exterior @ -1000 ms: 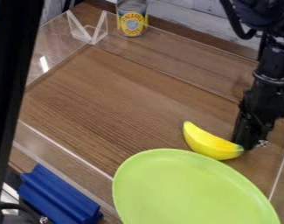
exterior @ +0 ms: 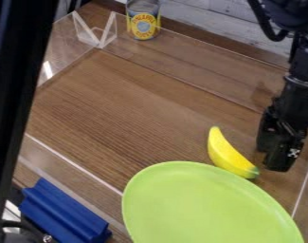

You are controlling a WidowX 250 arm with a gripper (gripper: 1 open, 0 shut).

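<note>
A yellow toy banana [exterior: 227, 152] lies at a slant on the wooden table, its lower tip near the upper rim of a large green oval plate [exterior: 201, 204]. Just right of the banana is my black gripper [exterior: 273, 150], open and apart from it, reaching down from the upper right. Nothing shows held in it.
A can with a yellow label [exterior: 142, 21] stands at the back beside a clear plastic holder [exterior: 98, 28]. A blue ridged object [exterior: 62, 214] sits at the lower left. The middle and left of the tabletop [exterior: 118, 114] are otherwise clear.
My gripper has risen slightly and moved right, away from the banana. The banana has swung to a steeper angle, its upper end higher in the view.
</note>
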